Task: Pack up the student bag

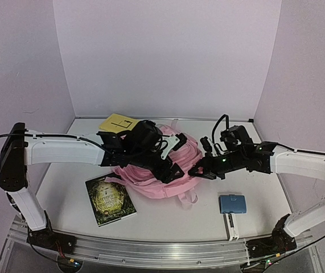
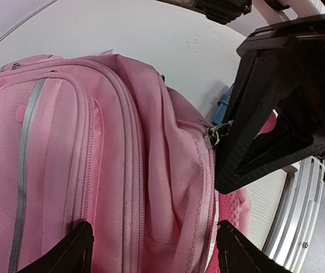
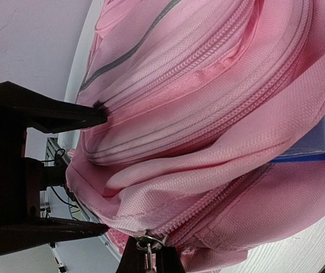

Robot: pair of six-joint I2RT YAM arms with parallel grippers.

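Note:
The pink backpack [image 1: 176, 182] lies mid-table, partly under both arms. My right gripper is shut on a metal zipper pull [image 3: 149, 243] at the bag's edge. Inside the bag's opening a blue flat item [image 3: 316, 142] shows. Over the bag, my left gripper [image 1: 172, 172] has its fingers apart, close to the right one; its fingertips [image 2: 65, 256] reach down beside the pink cloth, and nothing is clearly between them but loose fabric behind. A dark book [image 1: 111, 199] with a gold cover picture lies at front left. To the right sits a blue wallet-like case [image 1: 232, 203].
A yellow folder or book [image 1: 118, 122] lies at the back left, partly behind the left arm. A slim white-and-black item [image 1: 231, 226] lies below the blue case. Walls close in the sides and back; table surface is free at front centre.

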